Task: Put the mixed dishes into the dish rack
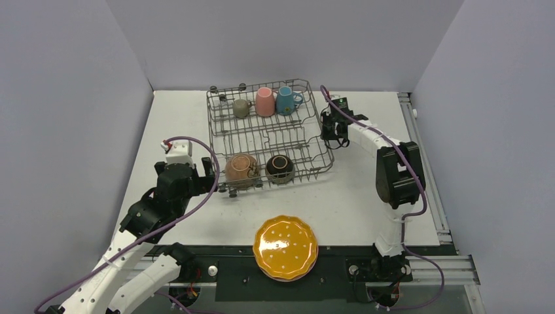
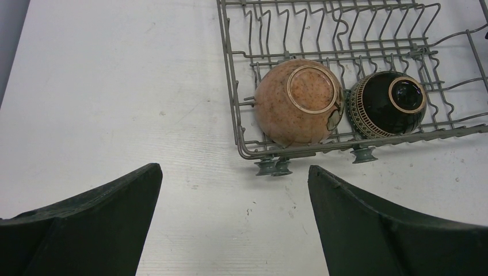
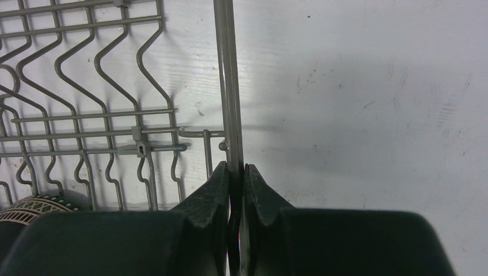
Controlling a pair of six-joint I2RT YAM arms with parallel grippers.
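My right gripper is shut on the right side rail of the wire dish rack (image 3: 228, 75). In the top view the rack (image 1: 271, 135) stands nearly square on the white table. A small olive mug (image 1: 241, 108), a pink mug (image 1: 265, 103) and a blue mug (image 1: 285, 101) sit upside down along its back. Along its front lie an upturned brown bowl (image 2: 299, 103) and an upturned black bowl (image 2: 391, 103). My left gripper is open and empty, just off the rack's front left corner. The orange plate (image 1: 286, 247) lies at the table's front edge.
Another dish's pale edge (image 1: 288, 279) peeks from under the orange plate. The rack's middle rows are empty. Bare white table (image 1: 363, 206) lies to the right and front, and grey walls (image 1: 288, 46) enclose the back and sides.
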